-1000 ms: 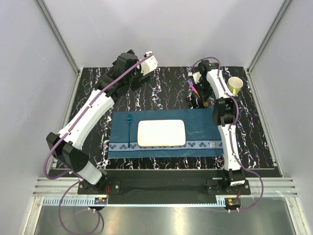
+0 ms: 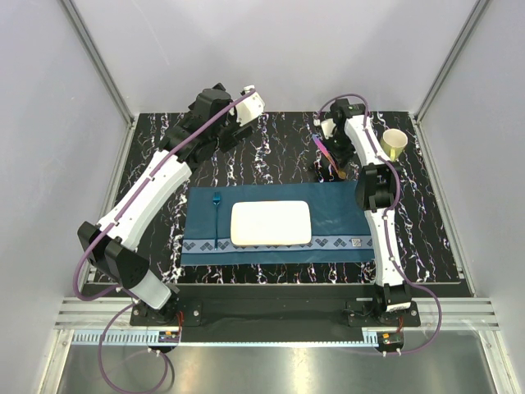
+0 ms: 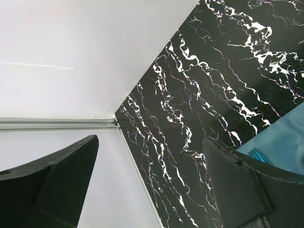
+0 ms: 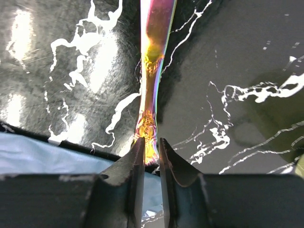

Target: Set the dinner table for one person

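Observation:
A blue placemat (image 2: 336, 230) holds a white rectangular plate (image 2: 270, 222) with a teal fork (image 2: 216, 215) left of it. An iridescent utensil (image 4: 151, 80) lies on the black marble just beyond the mat's upper right. My right gripper is down over its lower end, the fingertips close together on either side of it; whether they grip it is unclear. My left gripper hangs open over the back left, nothing between its fingers; the fork's tines (image 3: 258, 156) show beside it in the left wrist view.
A pale yellow cup (image 2: 394, 144) stands at the right back, beside the right arm. The marble at the back middle is clear. White walls enclose the table at the back and sides.
My right gripper has shifted very slightly over the utensil in the top view. The left arm, plate and fork are unchanged.

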